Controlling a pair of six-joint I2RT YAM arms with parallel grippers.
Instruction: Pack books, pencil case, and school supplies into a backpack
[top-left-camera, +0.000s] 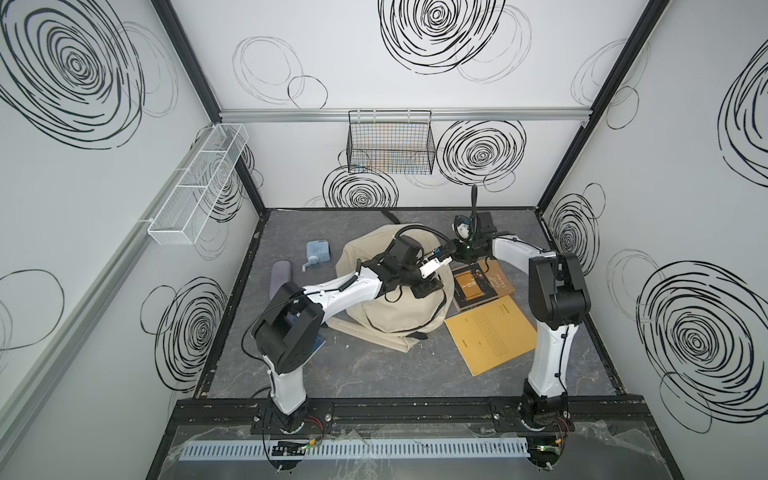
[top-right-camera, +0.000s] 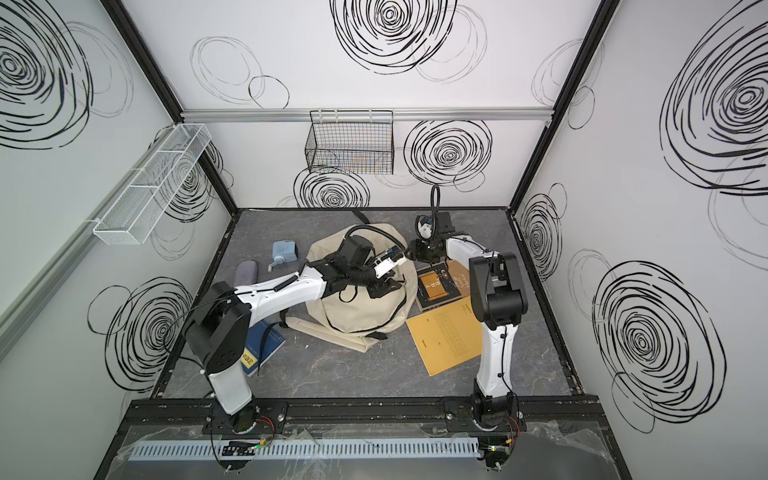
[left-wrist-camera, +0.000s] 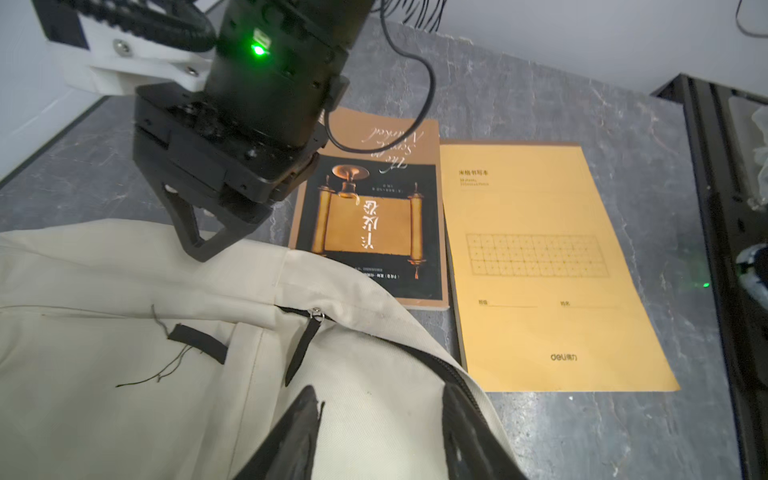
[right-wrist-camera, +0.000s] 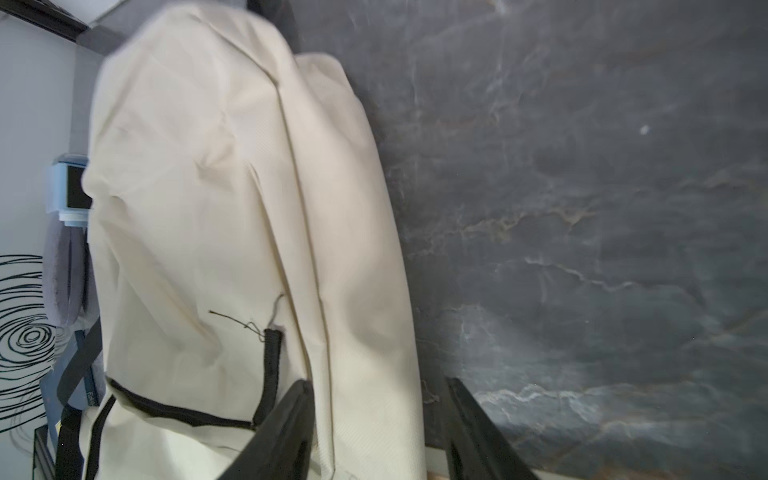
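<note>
A cream backpack lies flat on the grey floor, its zipper pull showing in the left wrist view. My left gripper hangs over the bag's right part, open, with no object held. Beyond the bag's right edge my right gripper is also open and empty, its fingers near the bag's side. To the right lie a brown-and-black book and a yellow notebook. On the left are a grey pencil case, a light blue item and a blue book.
The two arms are close together over the bag's right side. A wire basket hangs on the back wall and a white rack on the left. Bare floor shows in front of the bag.
</note>
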